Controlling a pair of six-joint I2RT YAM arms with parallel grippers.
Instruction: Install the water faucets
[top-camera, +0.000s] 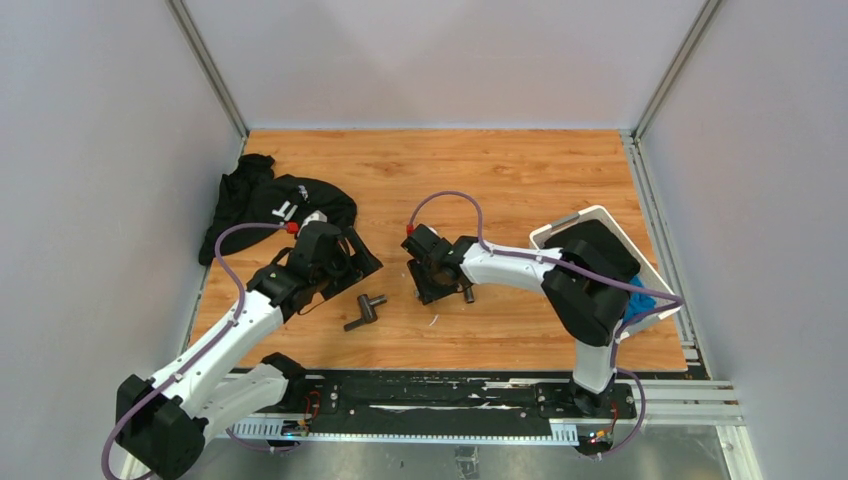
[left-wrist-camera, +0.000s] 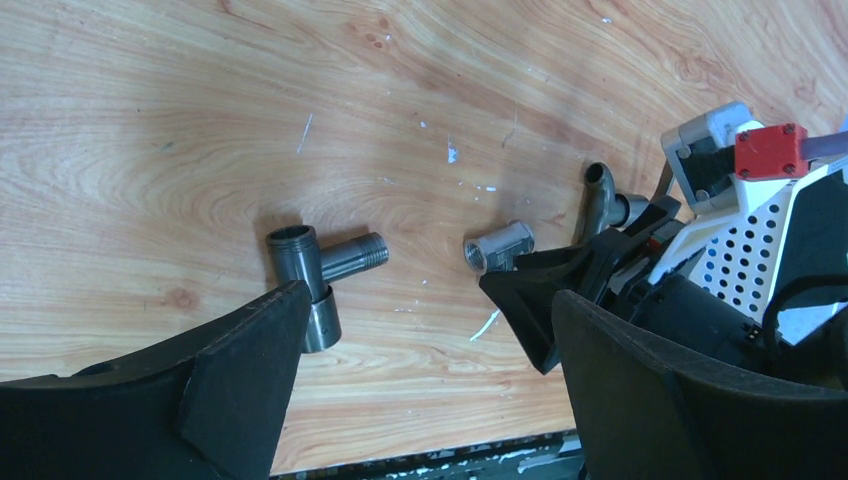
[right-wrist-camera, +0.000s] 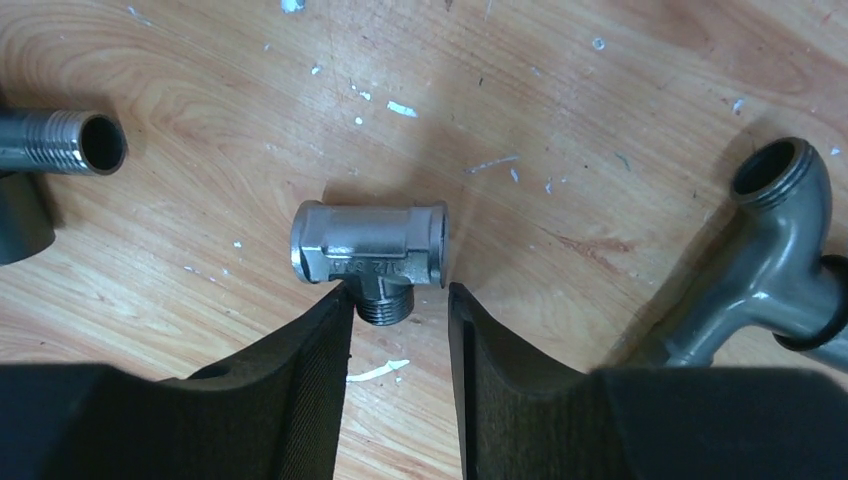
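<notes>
A silver threaded tee fitting lies on the wooden table; my right gripper is over it, part open, fingertips at its downward threaded branch. The left wrist view shows the tee beside that gripper. A dark pipe assembly with a threaded side branch lies left of it; a curved dark pipe piece lies to its right. My left gripper stands open above the left of the table, nothing between its fingers.
A black cloth lies at the back left. A white perforated basket with black and blue contents stands at the right. The back middle of the table is clear.
</notes>
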